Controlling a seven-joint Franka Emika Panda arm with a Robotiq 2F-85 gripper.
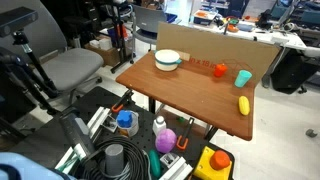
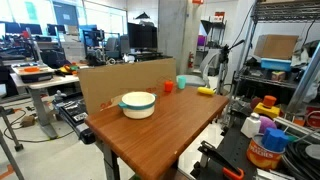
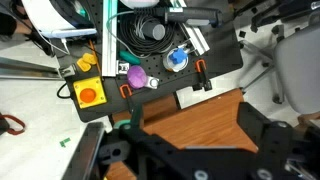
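Note:
In the wrist view my gripper is open, its dark fingers wide apart at the lower left and right. Nothing lies between them but the brown tabletop below. A white bowl with a teal rim point(image 1: 167, 60) sits on the wooden table point(image 1: 195, 95) at its far left. Toward the right stand a red tomato-like item point(image 1: 220, 70) and a teal cup point(image 1: 243, 77), with a yellow item point(image 1: 244, 105) at the right edge. Exterior view 2 also has the bowl point(image 2: 137, 106), alone at the near end. The wrist view shows none of these tabletop items.
Along the table's back edge stands a cardboard panel point(image 1: 215, 48). Orange-black clamps point(image 3: 200, 80) grip the edge of the dark surface in front of the table. Before it, a dark surface carries a purple ball point(image 3: 137, 76), a yellow block with an orange top point(image 3: 88, 95) and cables. The table's middle is bare.

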